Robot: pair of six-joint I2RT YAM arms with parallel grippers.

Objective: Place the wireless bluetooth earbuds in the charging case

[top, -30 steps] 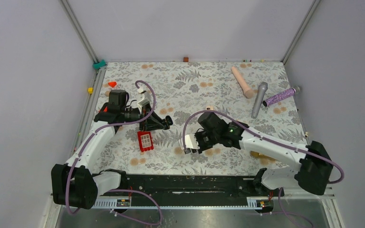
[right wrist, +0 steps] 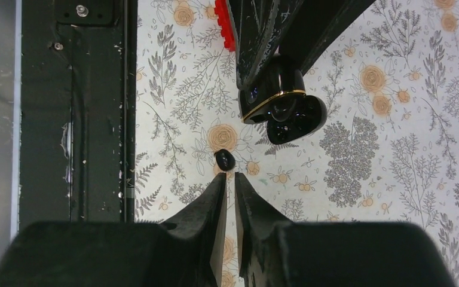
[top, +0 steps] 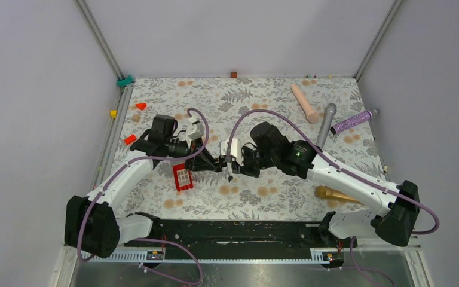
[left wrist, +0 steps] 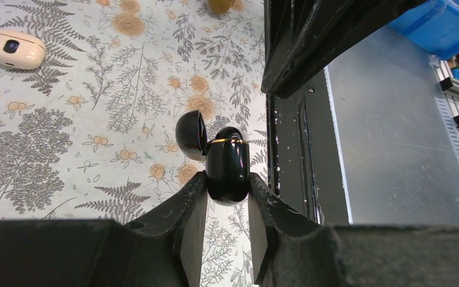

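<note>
The small black charging case [left wrist: 228, 170] is gripped at its base by my left gripper, which is shut on it above the table. Its lid hangs open, and in the right wrist view the open case [right wrist: 275, 89] points down and to the right. My right gripper is shut with a tiny black earbud [right wrist: 225, 159] at its fingertips, below and left of the case in that view, apart from it. From above, the two grippers meet near the table's middle, and the right one hides most of the case. The slots inside are hard to make out.
A cream case [left wrist: 15, 49] lies on the patterned tabletop. A red calculator-like toy [top: 183, 177] sits below the left arm. A peach cylinder [top: 305, 104], a grey microphone [top: 327, 125] and a purple glitter tube [top: 354, 121] lie at right; the back centre is clear.
Over the last second my left gripper has shifted right with the case. My right gripper has moved up in the top view and turned, and now stands right beside the case.
</note>
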